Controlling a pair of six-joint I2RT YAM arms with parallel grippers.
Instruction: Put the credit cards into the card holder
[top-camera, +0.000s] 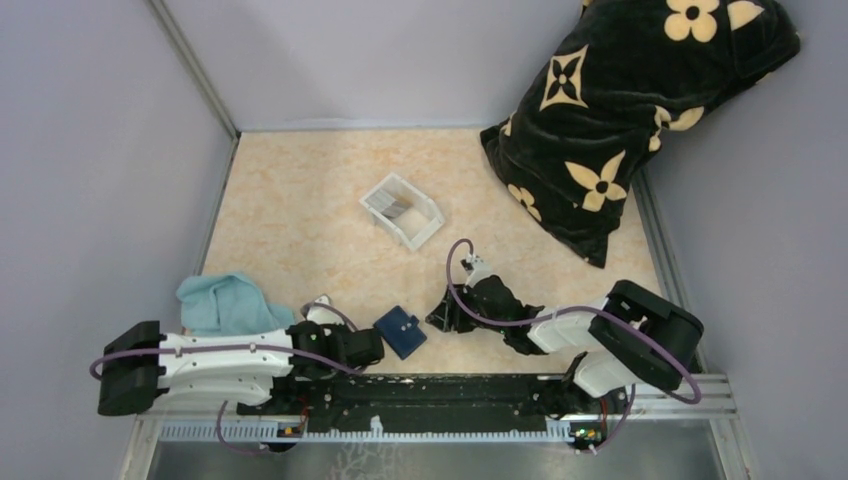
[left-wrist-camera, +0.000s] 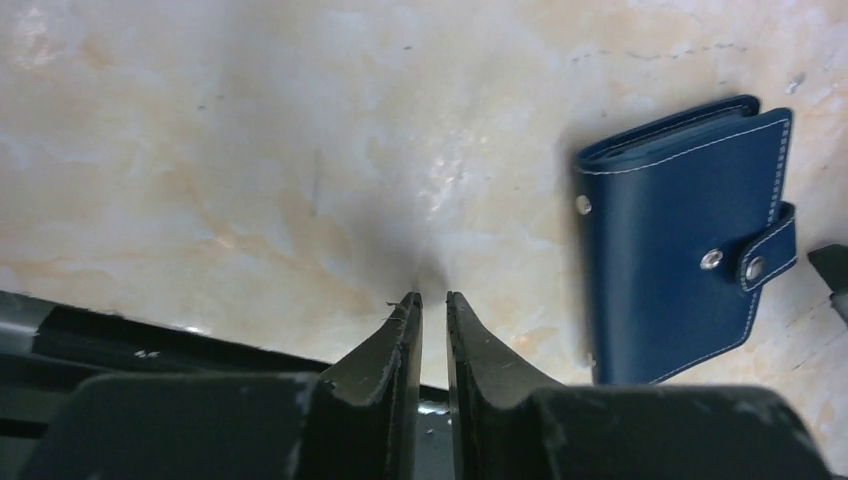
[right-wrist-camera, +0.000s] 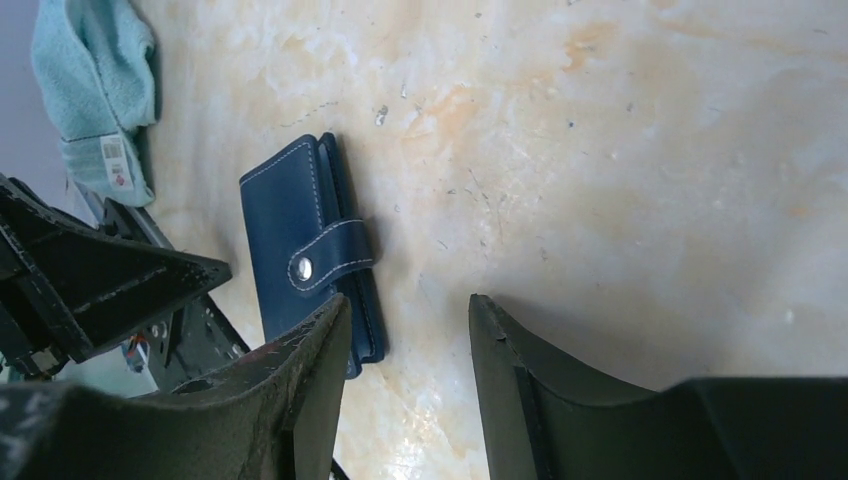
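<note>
The card holder (top-camera: 400, 332), dark navy with white stitching, lies flat on the table between the two arms. Its snap strap is fastened over the edge in the right wrist view, on the holder (right-wrist-camera: 290, 240). To the left of the holder (left-wrist-camera: 680, 230) is my left gripper, its fingers a narrow gap apart with only table showing between. On the holder's other side, my right gripper is open and empty, its left finger (right-wrist-camera: 318, 390) overlapping the holder's lower corner in view. I can make out no loose credit card.
A white open box (top-camera: 425, 226) with a greyish inner part stands at the table's middle back. A light blue towel (top-camera: 230, 302) lies at the left edge, and a dark patterned cushion (top-camera: 590, 130) leans over the right rear. Between them the tabletop (top-camera: 300, 210) is clear except for the white box and the card holder.
</note>
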